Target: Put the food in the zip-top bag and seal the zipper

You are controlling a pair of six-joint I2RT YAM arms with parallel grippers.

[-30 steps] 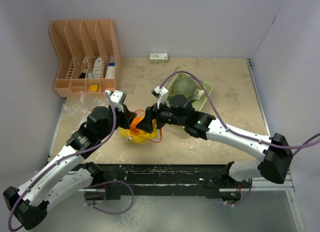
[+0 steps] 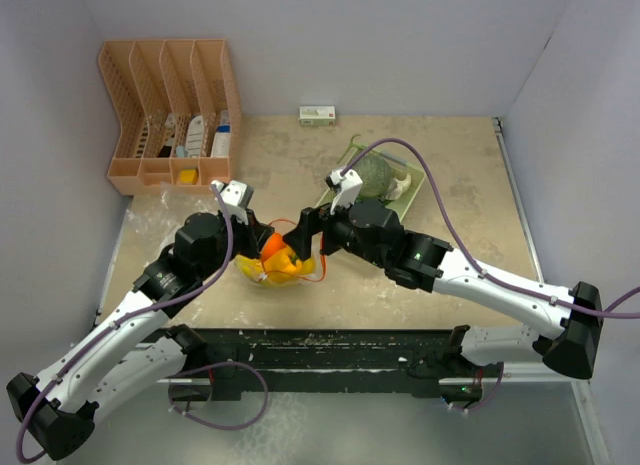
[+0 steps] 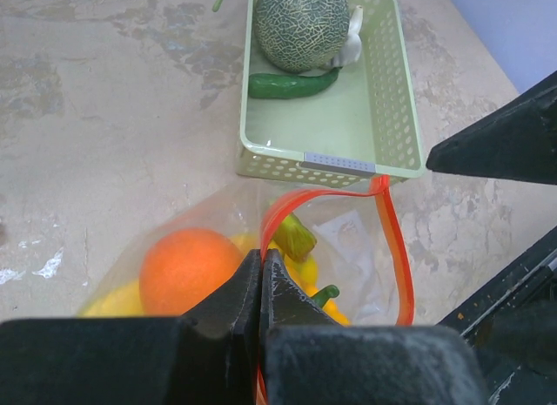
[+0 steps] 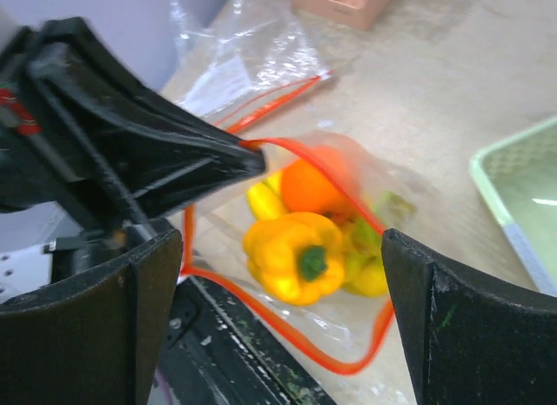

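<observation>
The clear zip bag [image 3: 209, 209] has an orange-red zipper rim [image 4: 287, 335], and its mouth gapes toward the right arm. Inside it are an orange [image 3: 187, 270], a yellow pepper [image 4: 296, 257] with a green stem, and other yellow and green food. My left gripper is shut on the bag's rim, pinching the orange strip between its fingertips. To the right of the mouth, my right gripper [image 2: 308, 235] stands open with nothing between its fingers. In the right wrist view the bag mouth lies between and beyond those fingers.
A green basket [image 3: 400, 91] behind the bag holds a melon [image 3: 300, 26], a cucumber [image 3: 291, 84] and something white. Flat clear bags [image 4: 248, 57] lie at the left. An orange divided rack [image 2: 170, 115] and a small box [image 2: 317, 116] stand at the back.
My right gripper drew back to the right and is a little farther from the bag's mouth now. The left arm has stayed in place at the rim.
</observation>
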